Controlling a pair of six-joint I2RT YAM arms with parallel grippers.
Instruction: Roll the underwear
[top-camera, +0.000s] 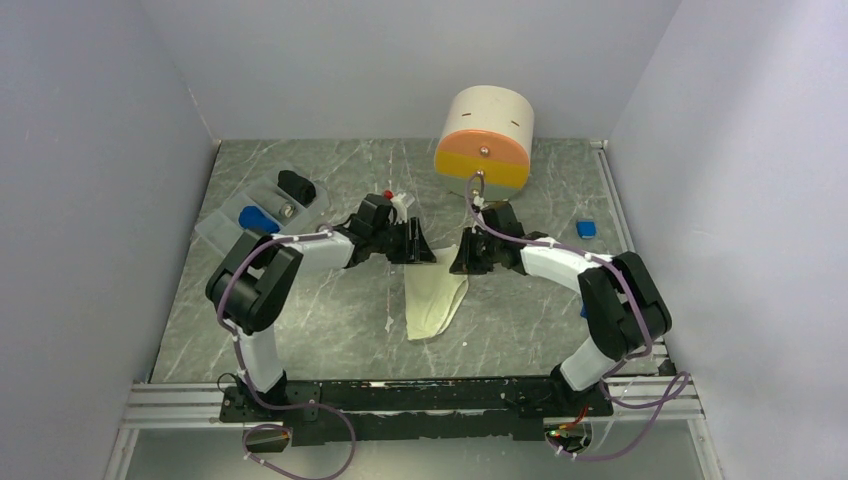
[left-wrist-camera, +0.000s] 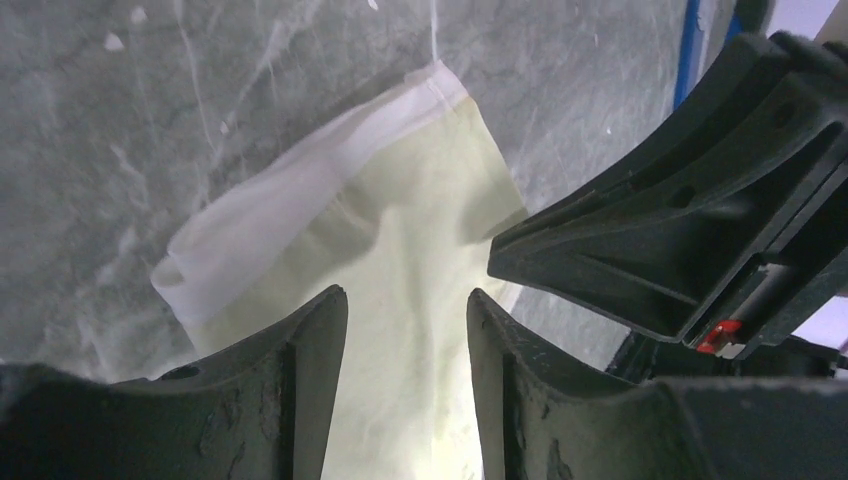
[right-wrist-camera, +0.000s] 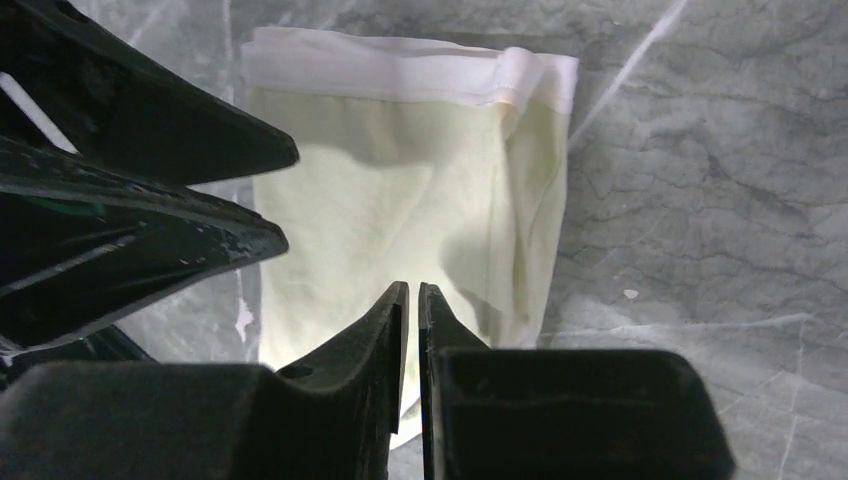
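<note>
The pale yellow underwear (top-camera: 430, 300) lies flat on the table, its white waistband (right-wrist-camera: 400, 75) along the far edge and its right side folded over. Above its far left part, my left gripper is open, with cloth showing below the gap and none taken up. My right gripper is over the far right part, its fingers brought together to a narrow slit. Pale cloth shows through that slit, but no bunched fold stands between the tips. The two grippers face each other closely; in the left wrist view the right fingers (left-wrist-camera: 640, 250) reach over the cloth's edge.
A clear divided tray (top-camera: 222, 235) with a blue and a black rolled item stands at the back left. A rounded cream and orange box (top-camera: 490, 125) is at the back. A small blue block (top-camera: 586, 229) lies to the right. Table in front of the cloth is clear.
</note>
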